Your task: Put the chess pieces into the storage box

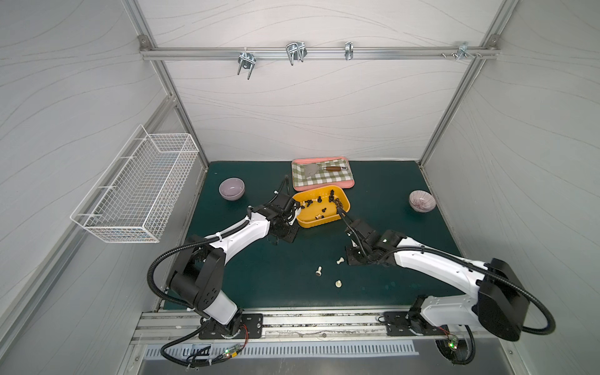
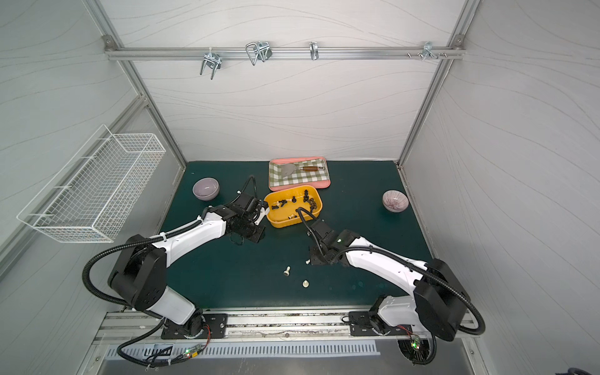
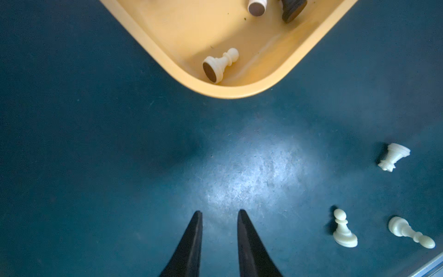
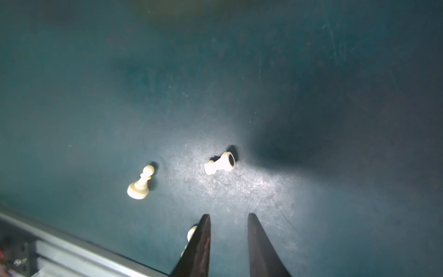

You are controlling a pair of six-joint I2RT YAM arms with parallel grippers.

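Note:
Three white chess pieces lie loose on the dark green table: a rook (image 3: 394, 157), a pawn (image 3: 343, 229) and another pawn (image 3: 409, 231) nearest the front edge. In the right wrist view the rook (image 4: 220, 163) lies ahead of my right gripper, whose fingers stand apart with nothing between them; its left finger partly covers one white piece (image 4: 192, 233). The yellow storage box (image 1: 306, 223) holds several dark and white pieces, among them a white pawn (image 3: 220, 64) on its side. My left gripper is open and empty, over bare table beside the box.
A pink tray (image 1: 351, 182) with a checked cloth and spatula stands behind the box. A purple bowl (image 1: 232, 188) is at the back left, a patterned bowl (image 1: 422, 200) at the right. A wire basket (image 1: 143, 187) hangs left. The front-left table is clear.

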